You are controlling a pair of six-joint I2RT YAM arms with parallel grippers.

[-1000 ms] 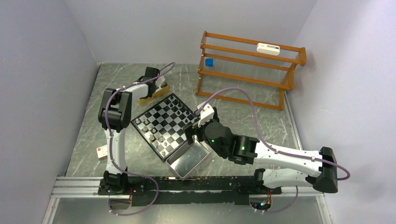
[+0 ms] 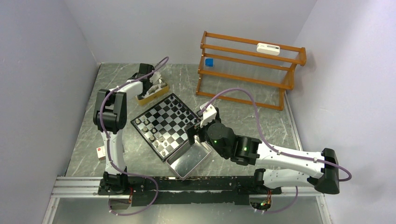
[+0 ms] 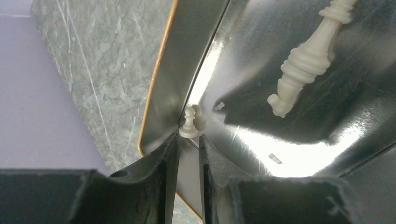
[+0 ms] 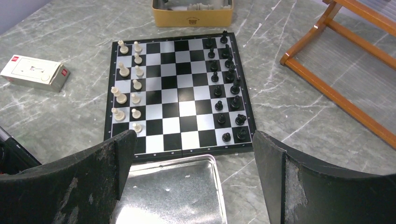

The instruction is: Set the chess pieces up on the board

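Observation:
My left gripper is inside the cardboard-edged box [image 2: 156, 95], its fingers slightly apart just below a small white pawn [image 3: 188, 126] lying in the box's corner, nothing seen between them. A larger white piece [image 3: 306, 63] lies farther right in the box. The chessboard [image 4: 182, 107] holds white pieces [image 4: 121, 97] along its left side and black pieces [image 4: 236, 101] along its right. My right gripper stands open over the near side of the board and the metal tray, with nothing held.
A metal tray [image 4: 173, 196] adjoins the board's near edge. A wooden rack [image 2: 243, 74] stands at the back right, a small white box [image 4: 35, 72] lies left of the board, and clear table surrounds them.
My left arm has moved slightly left over the box at the back. My right arm has shifted a little to the right.

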